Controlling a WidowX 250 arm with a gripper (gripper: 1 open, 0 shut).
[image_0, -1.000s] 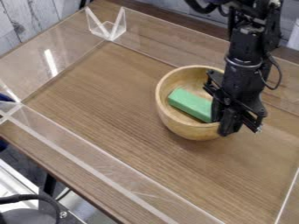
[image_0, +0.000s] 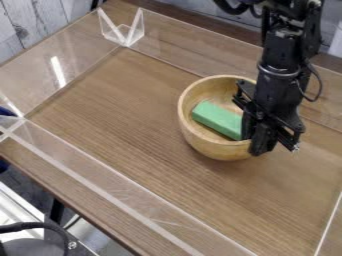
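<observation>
A light wooden bowl (image_0: 202, 135) rests at the centre-right of the camera view, with a green block (image_0: 217, 121) lying inside it. My black gripper (image_0: 253, 141) comes down from the top right to the bowl's right side, shut on what looks like the bowl's rim; the fingertips are dark and partly hard to make out.
The wooden table (image_0: 100, 115) is largely clear to the left and in front. A clear angular item (image_0: 122, 28) stands at the back left. Black cables and a dark part (image_0: 34, 240) sit at the lower left.
The bowl and my gripper have shifted very slightly; otherwise little differs.
</observation>
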